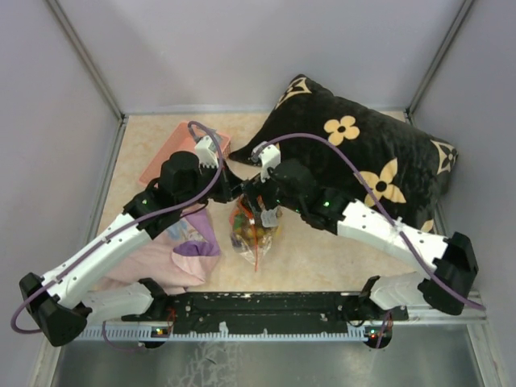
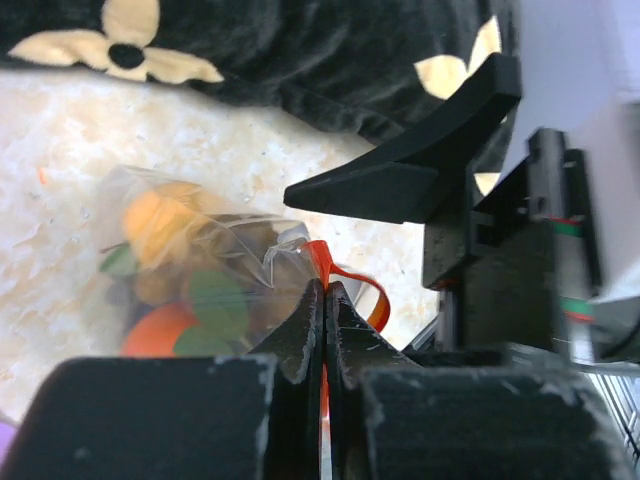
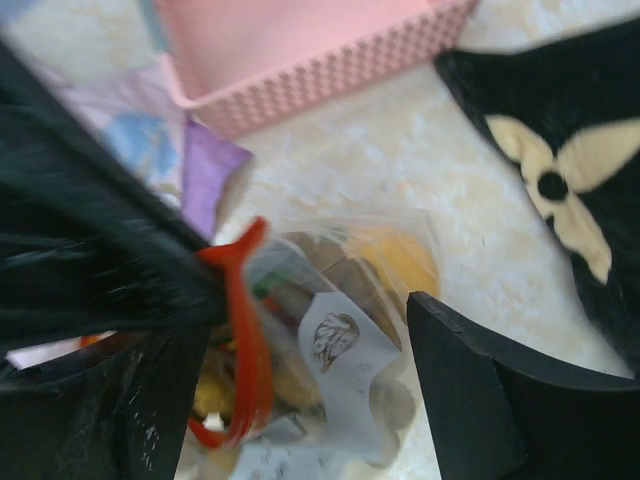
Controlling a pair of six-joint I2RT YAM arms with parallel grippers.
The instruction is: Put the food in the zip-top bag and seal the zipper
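A clear zip bag (image 1: 253,235) with a red zipper strip (image 2: 319,258) hangs below both grippers, with orange, green, yellow and brown food (image 2: 165,325) inside. The left gripper is shut, its tips pinching the red strip near one end. Close by on the right, the right gripper (image 1: 256,195) stands open. Its fingers (image 3: 455,385) are spread on either side of the bag in the right wrist view, with the strip and a white label (image 3: 345,345) showing between them. Dark left gripper parts cover the upper left of that view.
A pink basket (image 1: 167,153) stands at the back left. In front of it lies a pink and purple cloth (image 1: 197,250). The dark flowered cushion (image 1: 322,113) fills the back right. Bare table (image 1: 330,262) shows at the front right.
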